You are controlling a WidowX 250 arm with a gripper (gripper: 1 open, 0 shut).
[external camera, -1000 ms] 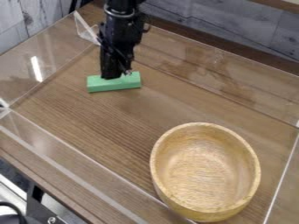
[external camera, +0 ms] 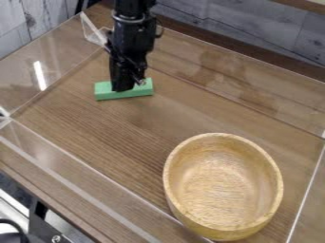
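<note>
My black gripper hangs from the arm at the upper middle, its tips over a green block that lies on the wooden table. The fingers look shut, and the view is too small to show whether they touch the block. A tan round bowl rests at the lower right.
The table is clear between the block and the bowl and across the right side. Its edge runs along the lower left, with dark cables beyond it. Grey wall panels stand at the upper left.
My gripper has lowered slightly toward the green block. The block and the bowl have not visibly moved.
</note>
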